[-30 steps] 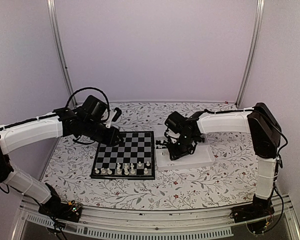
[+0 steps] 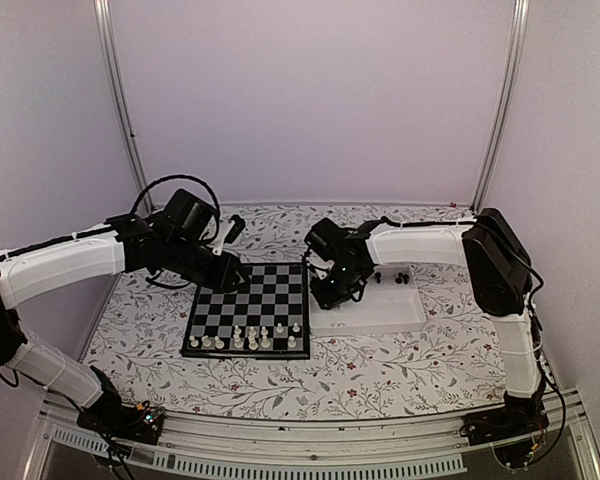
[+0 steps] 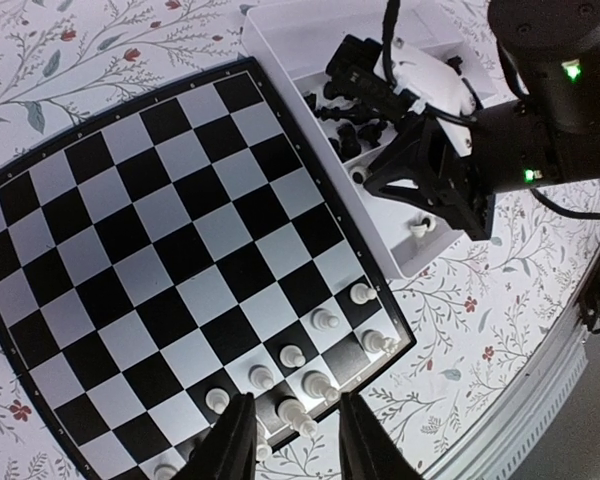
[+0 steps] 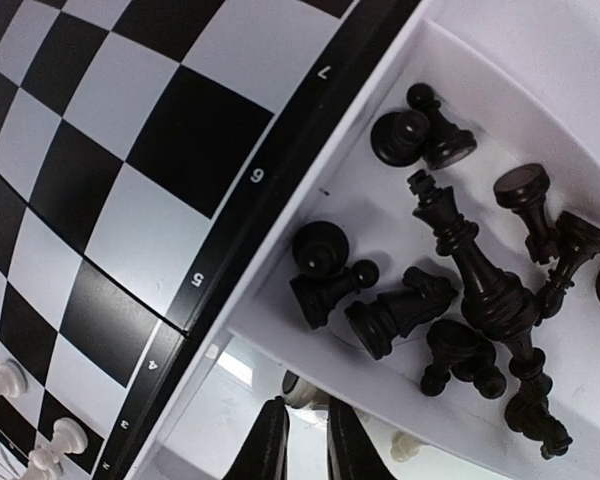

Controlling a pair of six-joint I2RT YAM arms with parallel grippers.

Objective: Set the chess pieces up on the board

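Observation:
The chessboard (image 2: 245,300) holds several white pieces along its near side, such as a white pawn (image 3: 325,319). My left gripper hangs above the board, its two fingers apart with nothing visible between them. My right gripper is low in the white tray (image 2: 390,315), by the inner divider. A white piece (image 4: 300,388) lies just beyond its fingertips, partly hidden; whether it is gripped is unclear. Another white piece (image 4: 405,446) lies to its right.
Black pieces (image 4: 485,290) lie jumbled in the tray's far compartment, beside the board's right edge. The flowered table (image 2: 230,390) is clear in front of the board and tray.
My right gripper has moved left within the tray, toward the board's edge. The left arm looks unchanged.

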